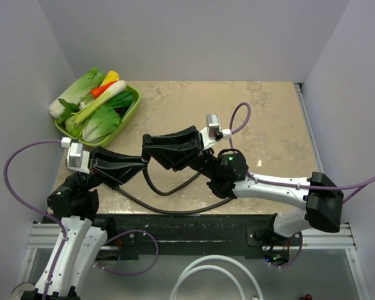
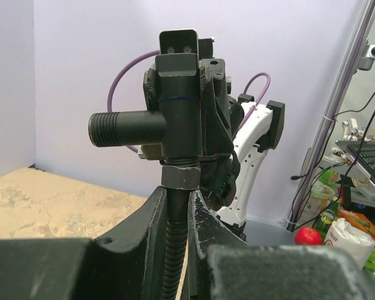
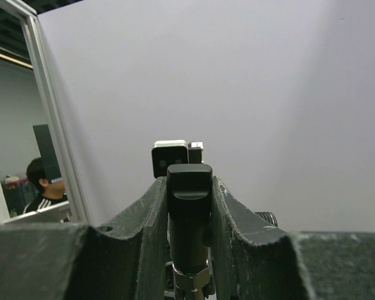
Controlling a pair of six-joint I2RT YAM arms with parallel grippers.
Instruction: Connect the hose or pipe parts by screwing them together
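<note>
A black corrugated hose (image 2: 175, 256) rises upright between the fingers of my left gripper, shut on it just below a hex nut (image 2: 180, 177). Above the nut stands a black tee fitting (image 2: 178, 134) with a threaded side branch. My right gripper is around the fitting's top (image 3: 189, 178), its fingers against both sides; whether they grip firmly is hard to tell. In the top view the two grippers meet at the table's middle left, and the hose (image 1: 165, 211) loops across the table below them.
A green basket of vegetables (image 1: 100, 106) stands at the back left. The back and right of the tabletop (image 1: 262, 112) are mostly clear. White tubing (image 1: 225, 262) lies beyond the front edge.
</note>
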